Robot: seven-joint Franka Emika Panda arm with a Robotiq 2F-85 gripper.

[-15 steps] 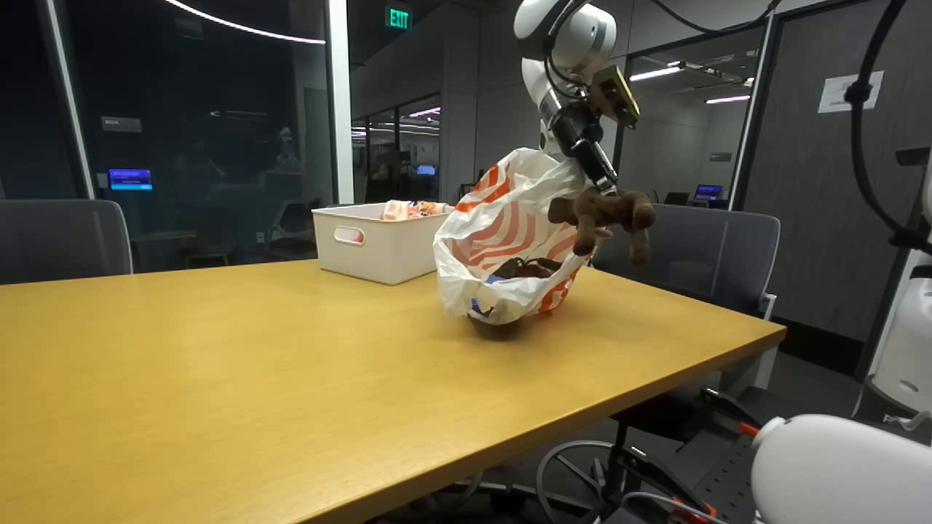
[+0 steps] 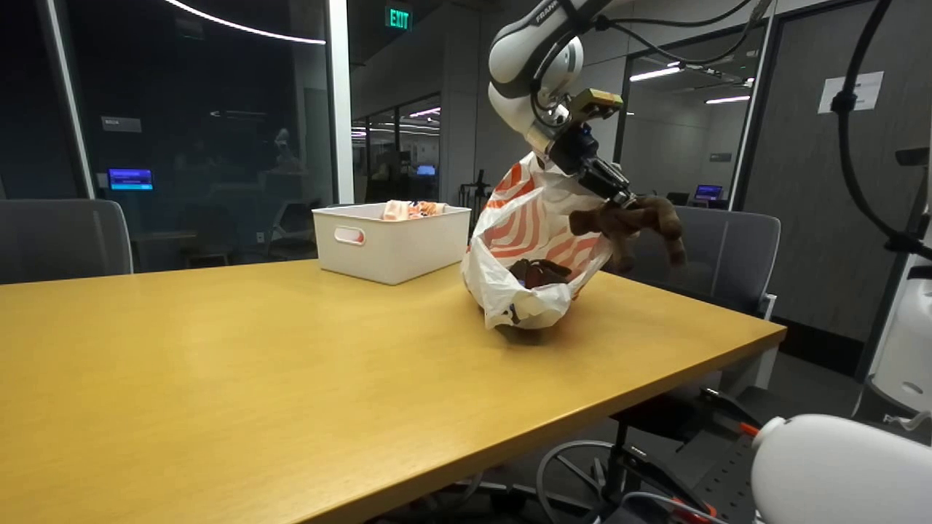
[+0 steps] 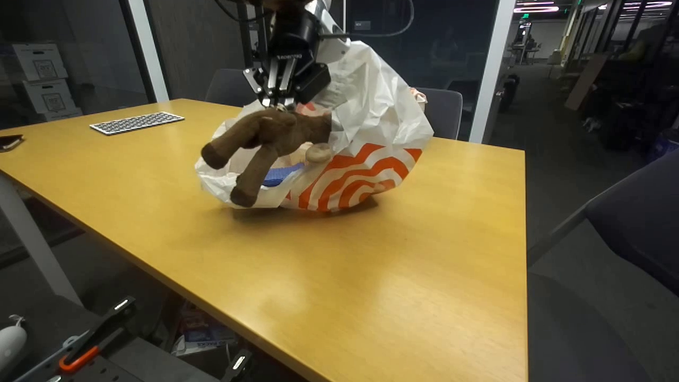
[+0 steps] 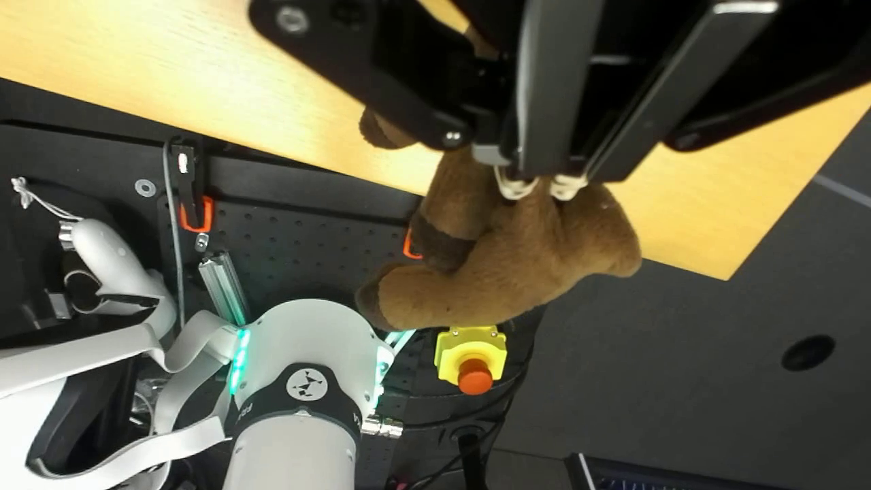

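Observation:
A brown plush toy (image 2: 629, 220) with dangling limbs hangs from my gripper (image 2: 622, 199), which is shut on it. In the wrist view the plush toy (image 4: 522, 253) sticks out beneath the fingertips (image 4: 516, 186), its dark-tipped limbs pointing left. A white plastic bag with orange stripes (image 3: 382, 127) lies tilted on the table behind and beside the toy. Inside the bag's mouth show a dark reddish-brown item (image 2: 539, 274) and something blue (image 3: 281, 175). One end of the toy presses against the bag in exterior view 2; whether they are caught together I cannot tell.
A white bin (image 2: 397, 249) holding patterned cloth stands behind the bag. The wooden table (image 2: 262, 375) is bare at the front and left. A keyboard (image 3: 137, 123) lies at its far side. Chairs border the table, and my own arm's base (image 4: 314, 343) sits beyond its edge.
The arm, with the plush toy held, has shifted a little right in exterior view 1 and its wrist has tilted. The bag has moved right as well, its mouth sagging lower.

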